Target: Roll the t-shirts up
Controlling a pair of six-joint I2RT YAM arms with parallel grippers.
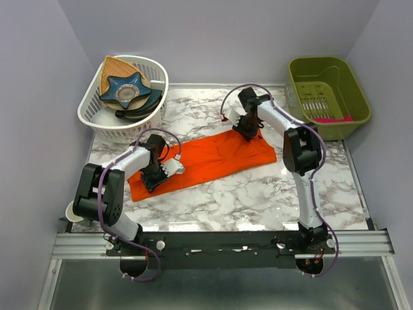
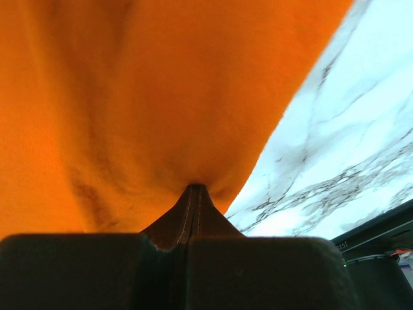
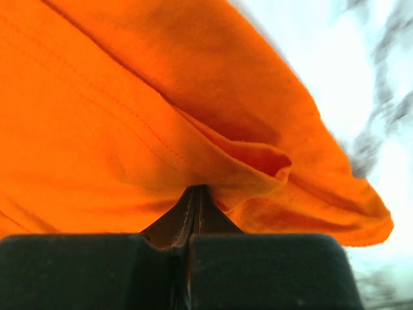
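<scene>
The orange t-shirt point(image 1: 206, 161) is laid out as a long folded strip, slanting across the marble table. Over its left end, my left gripper point(image 1: 152, 188) is shut. In the left wrist view, its tips point(image 2: 197, 189) press on the cloth point(image 2: 187, 103) close to an edge, beside soft creases. At the shirt's far right part, my right gripper point(image 1: 247, 137) is also shut. The right wrist view has its tips point(image 3: 197, 190) at a fold in the fabric point(image 3: 77, 142), near a small raised flap. Whether any cloth is pinched in either gripper cannot be made out.
A white laundry basket point(image 1: 158, 70) holding a star-shaped blue piece and other items stands at the back left. An olive green bin point(image 1: 322, 71) with a pink item occupies the back right. Bare marble point(image 1: 226, 206) lies in front of the shirt.
</scene>
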